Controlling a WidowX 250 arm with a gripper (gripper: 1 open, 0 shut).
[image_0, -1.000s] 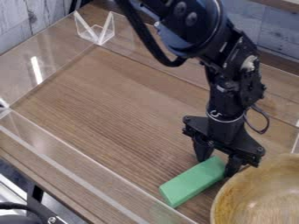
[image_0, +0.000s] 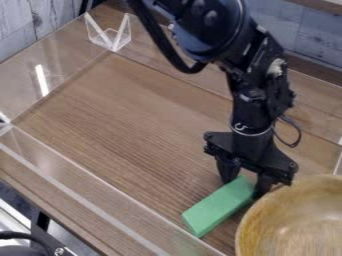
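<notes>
A flat green rectangular object (image_0: 214, 210) lies at a slant on the wooden table, near the bottom centre. My black gripper (image_0: 246, 180) reaches down from above and is shut on the upper right end of this green object; its fingertips are partly hidden there. A large tan wooden bowl (image_0: 291, 225) sits at the bottom right, close beside the green object and the gripper, cut off by the view's edge.
The table (image_0: 107, 120) is bare on the left and in the middle. A clear plastic stand sits at the back left. Walls border the back, and clear rails run along the table's edges.
The gripper and green object have shifted slightly left. The bowl's visible rim also sits a little further left.
</notes>
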